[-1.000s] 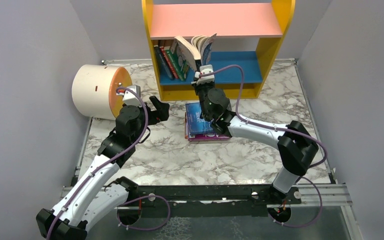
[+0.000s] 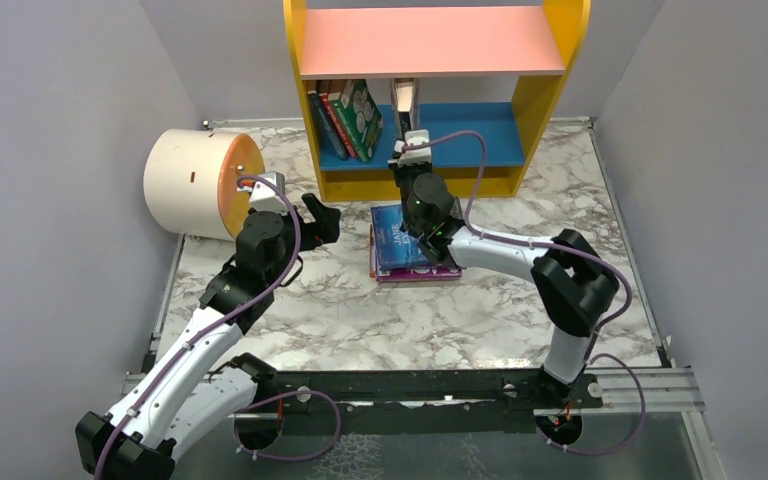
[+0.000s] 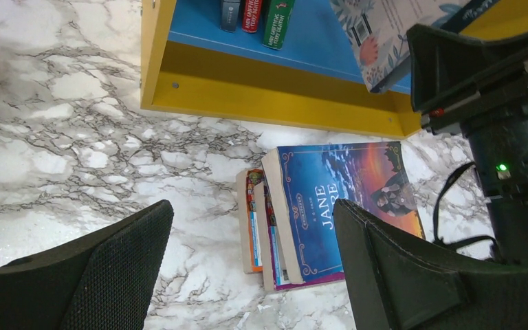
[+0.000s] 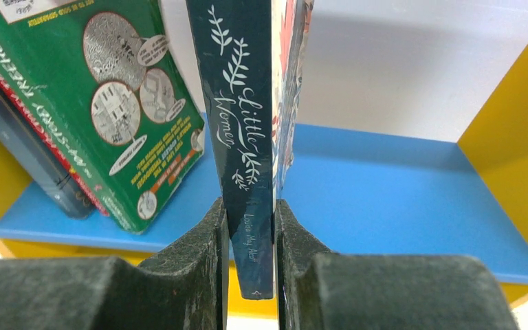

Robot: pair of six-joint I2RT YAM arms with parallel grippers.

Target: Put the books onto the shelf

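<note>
The Little Women book point(image 4: 246, 151) stands upright in my right gripper, shut on its spine, at the blue shelf point(image 4: 378, 192). Green point(image 4: 103, 103), red and dark books lean at that shelf's left. Below on the table, the Jane Eyre book point(image 3: 316, 206) tops a pile with other books point(image 3: 251, 227). My left gripper stands open above the table, left of the pile, nothing between its fingers.
A pink upper shelf point(image 2: 430, 35) is bare. The blue shelf's right side is clear. A white cylinder point(image 2: 182, 183) lies at the back left. Marble table point(image 2: 360, 330) is free in front of the pile.
The book in my right gripper was spread open a second ago and now stands closed and upright. The right arm shifted slightly; the left barely moved.
</note>
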